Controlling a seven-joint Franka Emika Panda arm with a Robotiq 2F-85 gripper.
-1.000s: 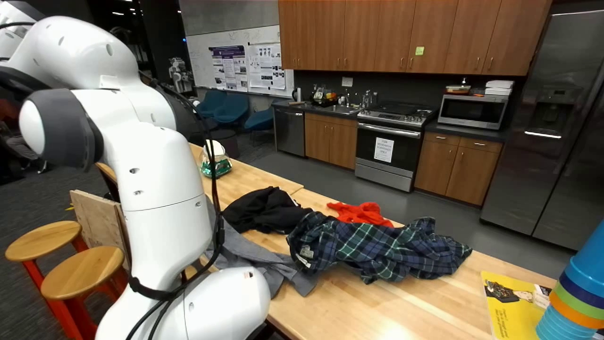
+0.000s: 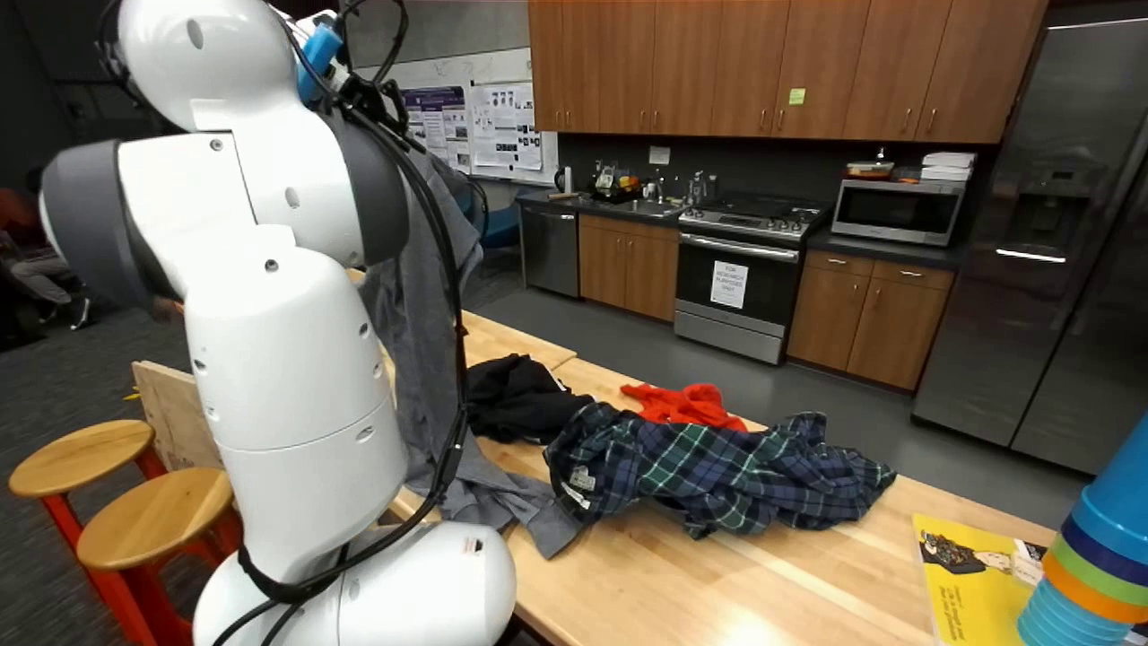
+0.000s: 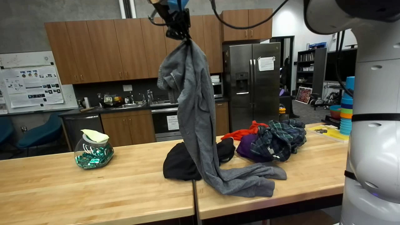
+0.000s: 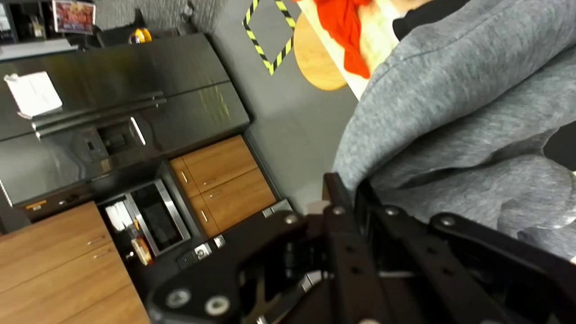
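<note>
My gripper is high above the table in exterior view 2, shut on a grey garment. The cloth hangs in a long twisted drape, and its lower end rests on the table in a bent heap. In the wrist view the fingertips pinch a fold of the grey garment, which spreads to the upper right. From exterior view 1 the grey garment shows partly behind the arm, while the gripper's fingers are hard to make out there.
Beside the drape lie a black garment, a red cloth, a purple cloth and a plaid shirt. A glass jar stands on the left table. Stacked cups and a yellow book occupy the far end.
The arm has risen and swung, and the grey garment now hangs in a tall drape where mostly its part lying on the table showed before. The jar is now hidden in exterior view 1.
</note>
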